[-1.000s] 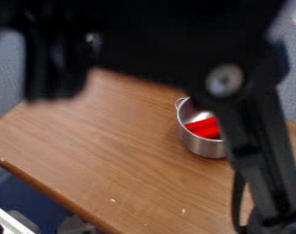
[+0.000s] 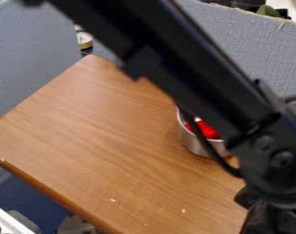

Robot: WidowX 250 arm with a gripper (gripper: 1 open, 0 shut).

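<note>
A steel pot [image 2: 195, 142] stands on the wooden table [image 2: 89, 146], partly hidden behind the black robot arm, with a red object [image 2: 206, 128] inside it. The arm stretches diagonally from the lower right up past the top left edge, over the pot. The gripper's fingertips are out of the picture.
Grey padded panels [image 2: 28, 64] border the table at the back. Small items lie beyond them at the top right. A white edge and grey objects sit at the bottom left. The left and front of the tabletop are clear.
The arm has swung to a new slant; the large dark gripper housing that filled the top of the view has left it. The pot shows no visible movement.
</note>
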